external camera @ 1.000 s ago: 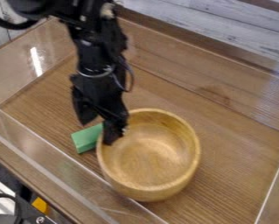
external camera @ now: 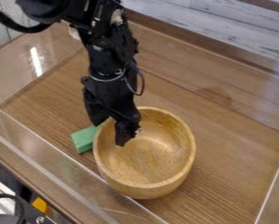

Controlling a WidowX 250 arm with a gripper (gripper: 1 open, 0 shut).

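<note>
My black gripper [external camera: 114,122] hangs at the upper left rim of a wooden bowl [external camera: 151,166], open, with its lower fingers just over the bowl's edge. A green block [external camera: 83,141] lies on the wooden surface just left of the bowl, partly hidden behind it and the gripper. The bowl stands upright and looks empty.
The wooden tabletop [external camera: 223,122] is clear to the right and behind the bowl. A transparent edge runs along the lower left, and a white wall is at the back right.
The arm has shifted only slightly at the bowl's left rim. The bowl and green block look nearly unchanged.
</note>
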